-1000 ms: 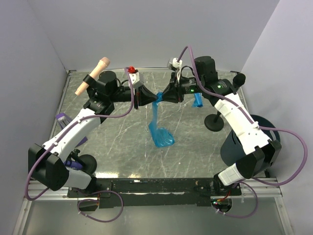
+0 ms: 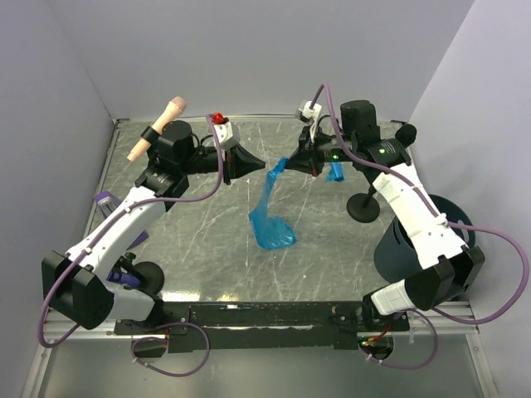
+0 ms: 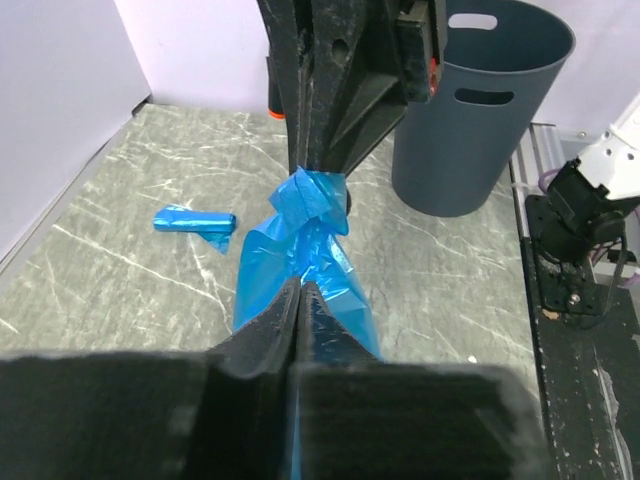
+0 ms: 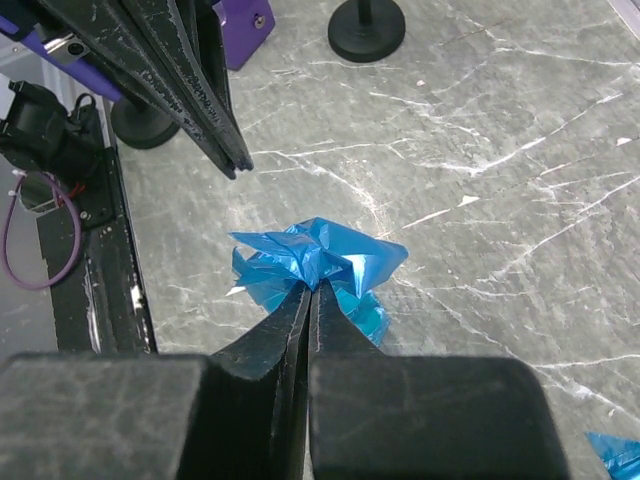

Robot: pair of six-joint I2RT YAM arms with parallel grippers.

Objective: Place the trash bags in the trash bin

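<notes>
My right gripper [image 2: 287, 163] is shut on the top of a blue trash bag [image 2: 267, 217]. From there the bag hangs over the table, its lower end spread out towards the front. In the left wrist view, the pinched top of the bag [image 3: 310, 200] sticks out between the right fingers. To the left of it, my left gripper [image 2: 263, 163] is free of the bag, its fingertips [image 4: 240, 166] only barely parted and nothing between them. A second blue bag [image 3: 195, 222] lies rolled on the table. The dark grey bin [image 2: 398, 253] stands at the right.
A black round-based stand [image 2: 363, 207] rises by the right arm, its base to the left of the arm. Purple stands [image 2: 112, 201] are at the left edge. The marble table [image 2: 211, 249] is bare around the hanging bag.
My left gripper was at the bag's top beside the right one; now it is apart from it. The right gripper has moved slightly right, drawing the bag's top along.
</notes>
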